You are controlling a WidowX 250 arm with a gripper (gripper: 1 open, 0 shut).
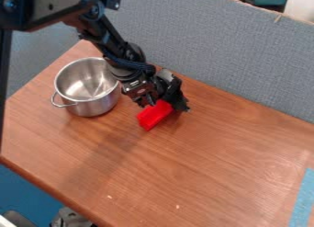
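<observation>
A red rectangular block (154, 115) lies on the wooden table, right of a steel pot (86, 82) with a side handle. My gripper (164, 104) is over the red object's upper right end, shut on it; the fingers partly hide that end. The arm reaches down from the top left, passing beside the pot.
The wooden table (208, 166) is clear to the front and right. A grey padded wall (221, 56) runs along the back. Blue tape or surface (298, 198) shows at the right edge, and blue floor at the lower left.
</observation>
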